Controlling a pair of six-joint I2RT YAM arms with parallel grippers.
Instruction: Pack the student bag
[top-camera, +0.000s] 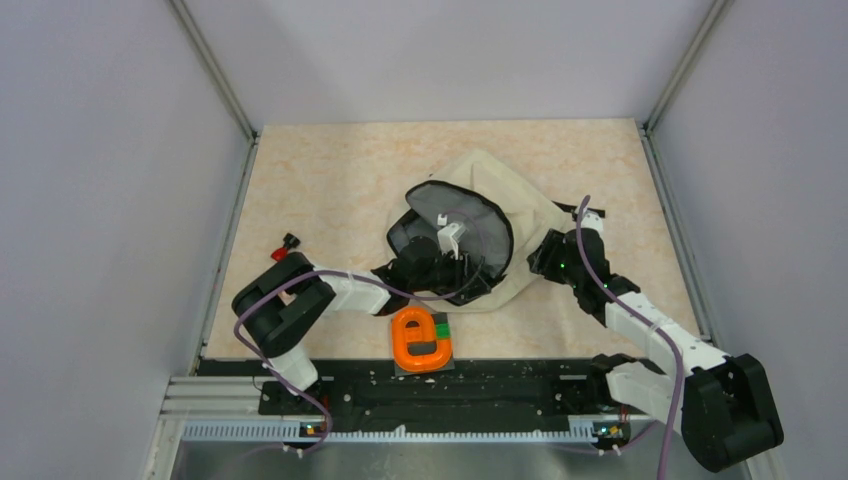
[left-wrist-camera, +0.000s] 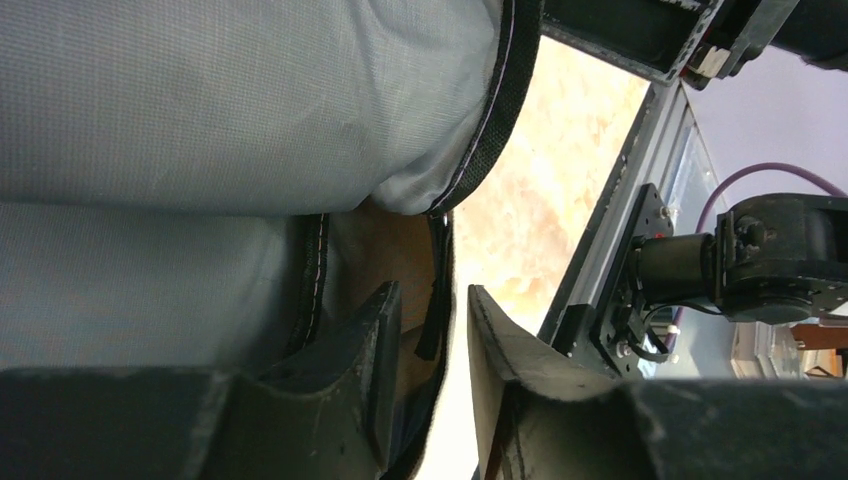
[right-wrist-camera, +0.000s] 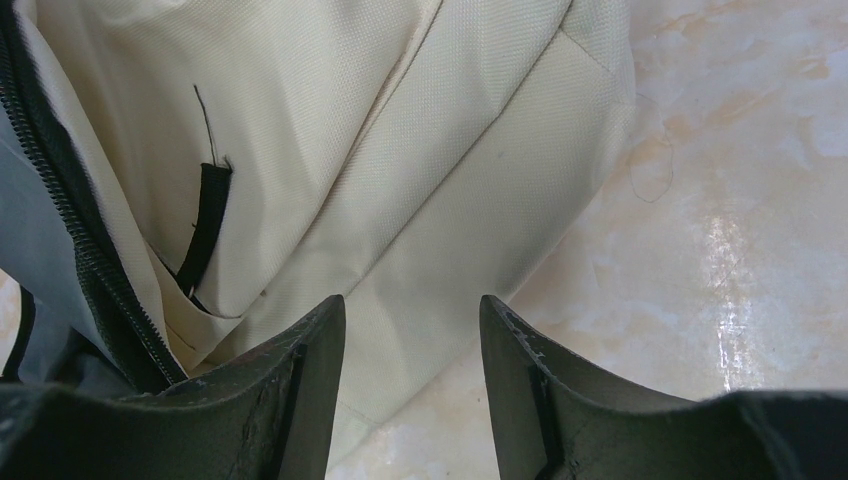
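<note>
The cream and grey bag lies at the centre of the table with its grey, black-edged flap raised. My left gripper is at the bag's mouth; in the left wrist view its fingers stand apart around a thin black-edged rim, which runs between them under the grey fabric. My right gripper is open over the bag's cream right side. In the right wrist view, creased fabric and a black zip lie below its fingers, with nothing held.
An orange object with a green part lies at the front centre. Small red and black items lie at the left, near my left arm. The table is clear at back left.
</note>
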